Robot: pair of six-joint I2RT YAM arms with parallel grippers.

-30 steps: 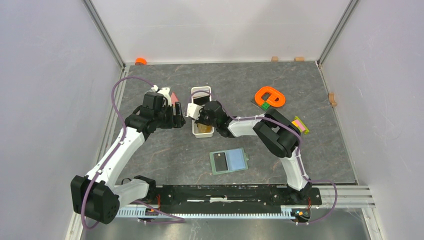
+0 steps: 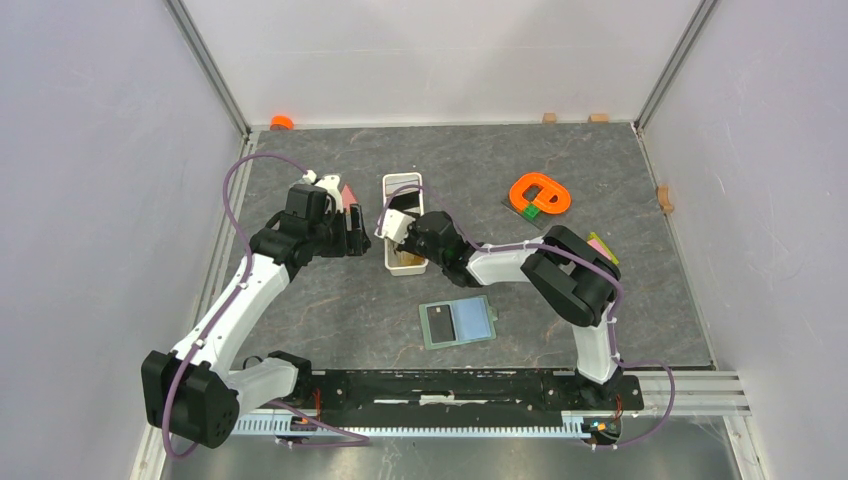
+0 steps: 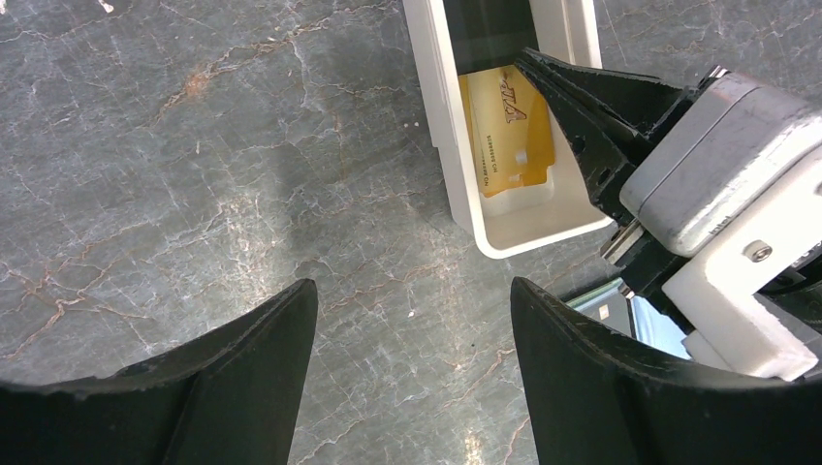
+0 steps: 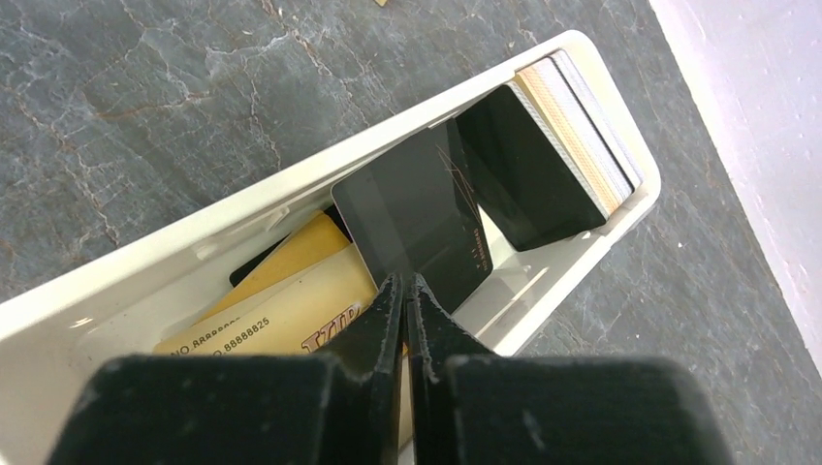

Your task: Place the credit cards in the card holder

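A white tray (image 2: 405, 271) holds the cards. In the right wrist view a dark card (image 4: 412, 208) slants across its middle, with yellow cards (image 4: 257, 320) at the near end. My right gripper reaches over the tray, its fingers close together at the dark card's lower edge. Whether any card sits between them is unclear. To the tray's left, my left gripper stands open and empty above the bare table. Towards the front lies a flat green-edged case with dark and blue panels (image 2: 458, 321), seemingly the card holder.
More cards, one black (image 4: 528, 170), lean at the tray's far end. An orange ring-shaped object (image 2: 540, 193) lies at the back right, and a small yellow and pink item (image 2: 603, 247) near the right edge. Bare table surrounds the case.
My right gripper has shifted slightly right and towards the front over the tray, its arm swinging right. The left arm and the case have stayed put.
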